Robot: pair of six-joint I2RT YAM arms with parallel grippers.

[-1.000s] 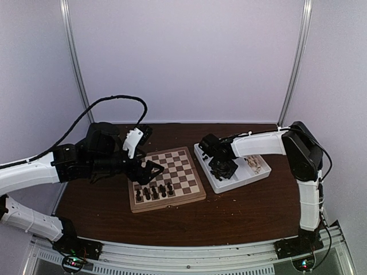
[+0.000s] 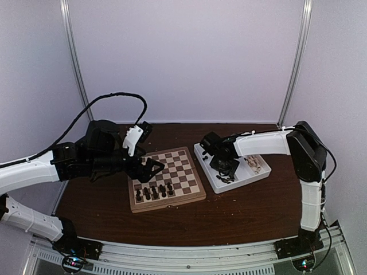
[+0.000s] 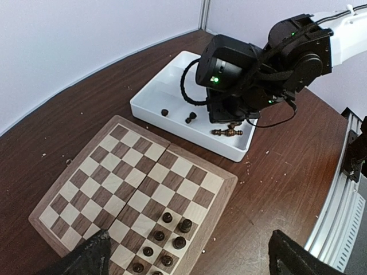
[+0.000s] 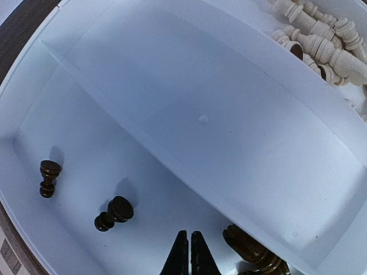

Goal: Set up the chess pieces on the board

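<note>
The wooden chessboard [image 2: 195, 193] lies mid-table with several dark pieces [image 2: 154, 193] upright near its front edge. Over the board, my left gripper is spread wide, holding nothing. My right gripper is above the white tray [image 4: 198, 80], its fingertips parted by only a narrow gap with nothing visible between them. In the right wrist view, one dark pawn [image 4: 47, 177] and another dark piece [image 4: 113, 213] lie on their sides in the tray. Larger dark pieces [image 4: 249, 247] lie just right of the right fingertips, partly cut off by the frame.
Light pieces [image 4: 327, 48] are heaped in the tray's other compartment, beyond a raised divider [image 4: 143, 143]. Most of the board's far squares [image 3: 114, 166] are empty. Bare tabletop [image 2: 241, 220] lies in front of the tray.
My right gripper has risen slightly over the tray, and dark pieces beneath it show more now. Its fingers closed next to the larger dark pieces in the tray without catching any of them. The left arm has barely moved.
</note>
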